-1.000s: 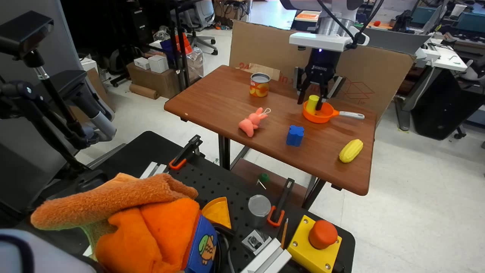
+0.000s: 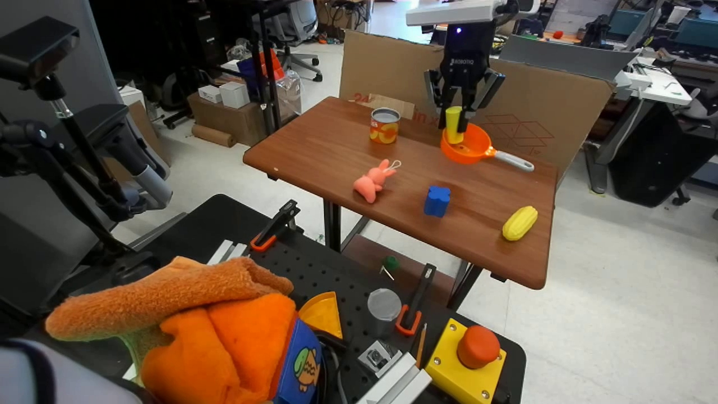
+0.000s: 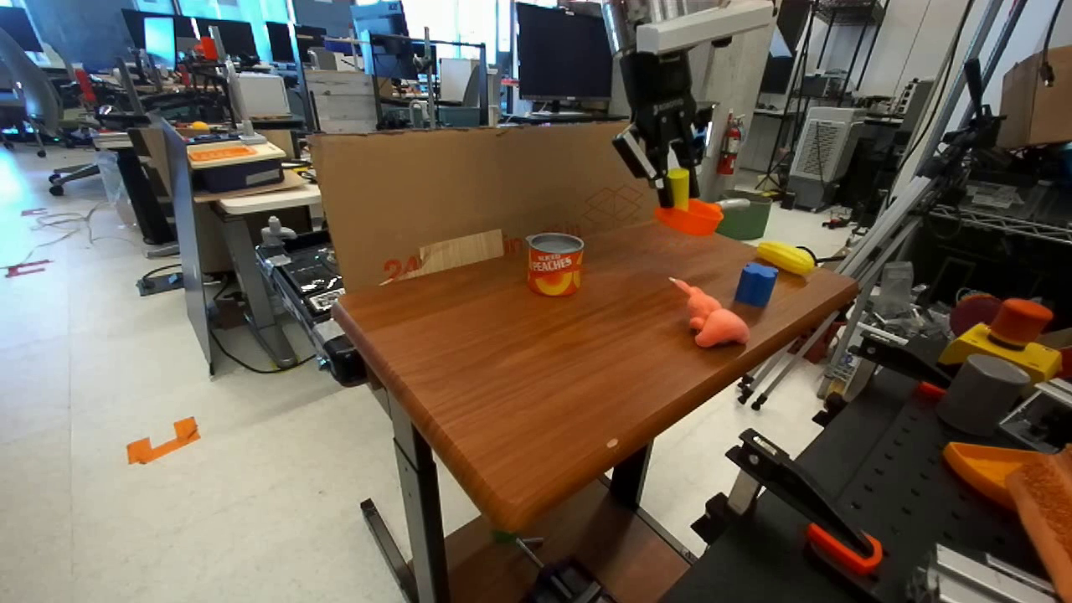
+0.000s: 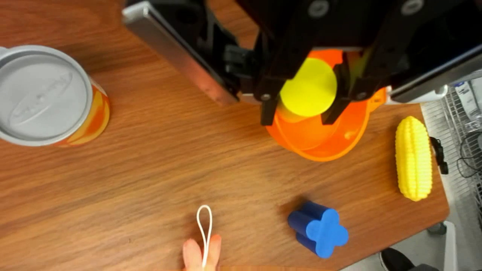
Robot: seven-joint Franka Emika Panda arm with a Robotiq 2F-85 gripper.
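Note:
A yellow cylinder [image 4: 309, 86] stands upright between the fingers of my gripper, which is shut on it. Below and around its lower end is the orange pan [image 4: 316, 140] with a grey handle [image 2: 515, 160]. In the wrist view, my left fingertip lies close to the pan's rim, while the right one is over the bowl. Whether the rim is pinched along with the cylinder, I cannot tell. Nor is it clear if the pan's bowl rests on the table or hangs above it. The cylinder's bottom is hidden.
On the wooden table [image 2: 316, 148] stand a peach can [image 3: 554, 265], a pink rabbit toy [image 2: 373, 180], a blue block [image 4: 319, 228] and a yellow corn [image 4: 413, 158]. Cardboard [image 3: 442, 191] walls the back edge. The middle of the table is bare.
In exterior view 1, gripper, cylinder and pan have shifted up and slightly left together. The pan's bowl has moved more than the handle's end. The other table objects stay put.

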